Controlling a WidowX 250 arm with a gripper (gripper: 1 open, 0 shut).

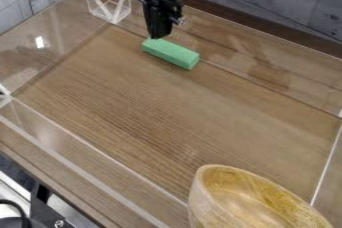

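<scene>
The dark gripper (160, 22) hangs at the top centre of the camera view, over the far part of the wooden table. A green block (171, 54) lies flat on the wood just below and in front of it, apart from the fingers. The fingertips are small and dark, and whether they are open or shut does not show clearly.
A large tan bowl-like object (247, 202) fills the bottom right. A clear plastic item (107, 2) stands at the upper left near the table's edge. The middle and left of the wooden table (134, 122) are clear.
</scene>
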